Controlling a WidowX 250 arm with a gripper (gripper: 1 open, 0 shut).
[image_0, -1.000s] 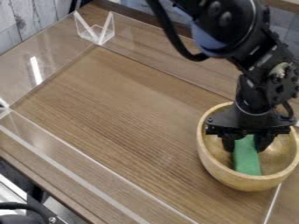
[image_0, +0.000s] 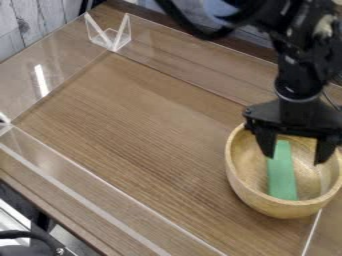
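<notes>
My black gripper (image_0: 294, 145) is open over the rim of a wooden bowl (image_0: 247, 185) at the right, its fingers pointing down. Inside the bowl lies a green block (image_0: 282, 178), long and flat, below the gripper. The green block shows between the fingers.
The wooden table (image_0: 120, 130) is mostly clear to the left of the bowl. A small clear plastic holder (image_0: 111, 35) stands at the back left. Dark cables (image_0: 27, 240) lie beyond the front left edge.
Over the last second my gripper rose a little above its earlier place. The green block lies uncovered in the bowl.
</notes>
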